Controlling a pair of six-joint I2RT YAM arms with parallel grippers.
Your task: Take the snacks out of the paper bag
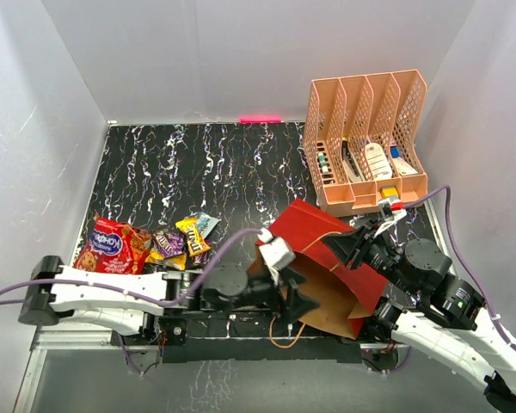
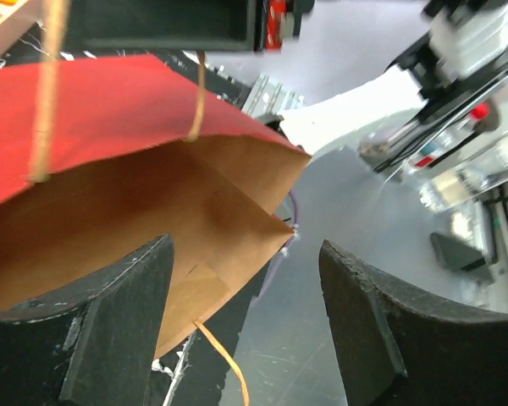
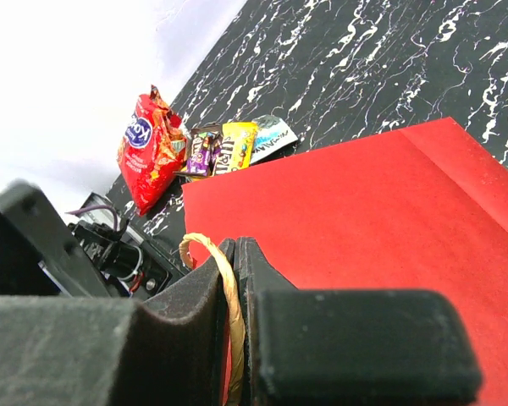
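The red paper bag (image 1: pixel 314 232) lies tilted at the table's front right, its brown mouth facing the front. My right gripper (image 1: pixel 348 249) is shut on the bag's twisted handle (image 3: pixel 234 313), which runs between its fingers. In front of the bag's mouth, my left gripper (image 1: pixel 303 301) stands open; in its own view, the brown bag interior (image 2: pixel 110 211) shows beyond the empty fingers. No snack is visible in the part of the interior that shows. On the table at left lie a red chip bag (image 1: pixel 112 247), a yellow candy packet (image 1: pixel 193 235) and purple packets (image 1: pixel 168 243).
An orange divided organizer (image 1: pixel 327 202) with pens and other items stands at the back right. A pink object (image 1: pixel 260 119) lies at the back edge. The table's middle and back left are clear.
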